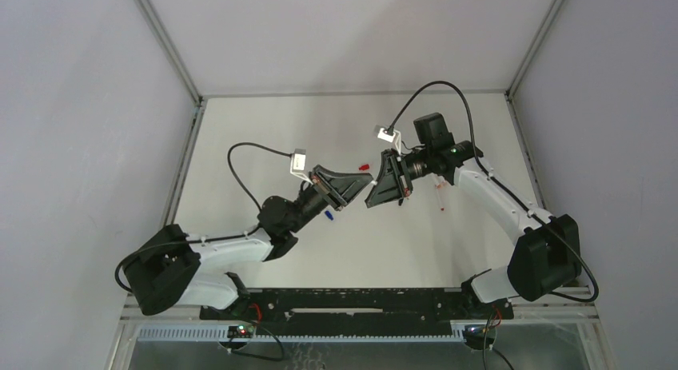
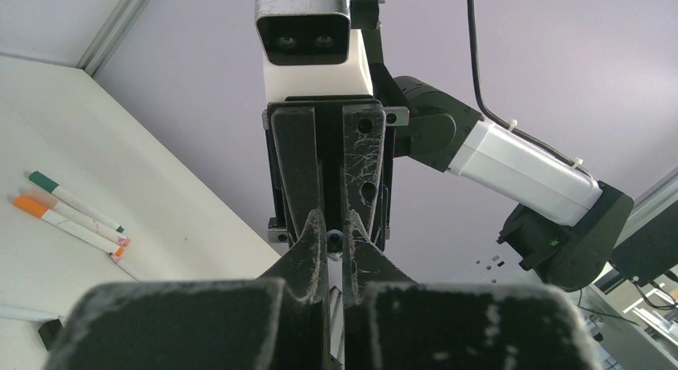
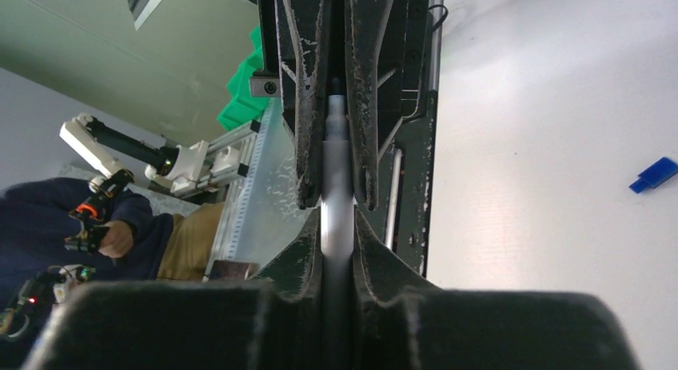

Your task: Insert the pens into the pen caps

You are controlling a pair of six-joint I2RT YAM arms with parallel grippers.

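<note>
My two grippers face each other tip to tip above the work surface's middle. My left gripper is shut on a small round piece, seen end-on as a dark ring; pen or cap, I cannot tell. My right gripper is shut on a white-grey pen, which points towards the other gripper's fingers. Whether the two pieces are joined is hidden. On the work surface lie a blue cap, a red cap, and several white pens with green, orange and pink ends.
The white work surface is clear at the back left and front. Loose pens lie right of centre, partly under my right arm. Walls border the sides and back; a black rail runs along the front edge.
</note>
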